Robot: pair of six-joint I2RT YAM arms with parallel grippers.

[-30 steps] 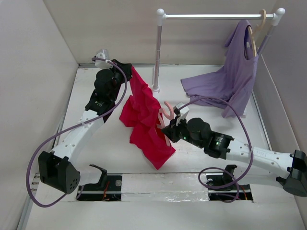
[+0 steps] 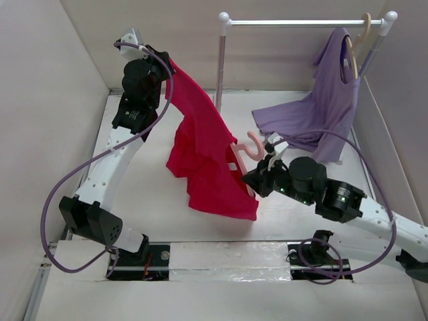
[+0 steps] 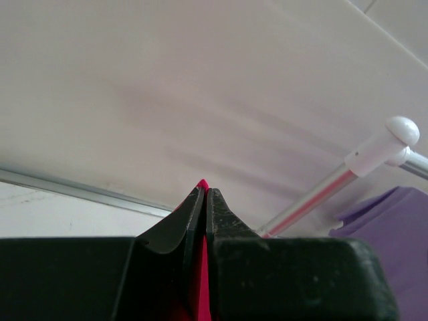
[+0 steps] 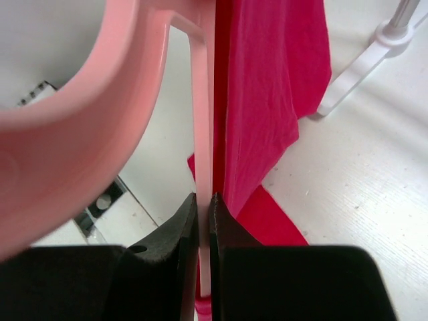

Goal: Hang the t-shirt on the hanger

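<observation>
The red t-shirt hangs stretched from my left gripper, high at the upper left, down to the pink hanger and onto the table. My left gripper is shut on the shirt, red cloth showing at its fingertips in the left wrist view. My right gripper is shut on the pink hanger, whose straight bar runs down between its fingers, with the red cloth lying against and behind it.
A rail stands at the back, with a purple shirt on a wooden hanger at its right end, spilling onto the table. Bare table shows at the lower left.
My left gripper has moved up and to the left, pulling the shirt taut. My right gripper has moved right with the pink hanger; the shirt's lower part has shifted right.
</observation>
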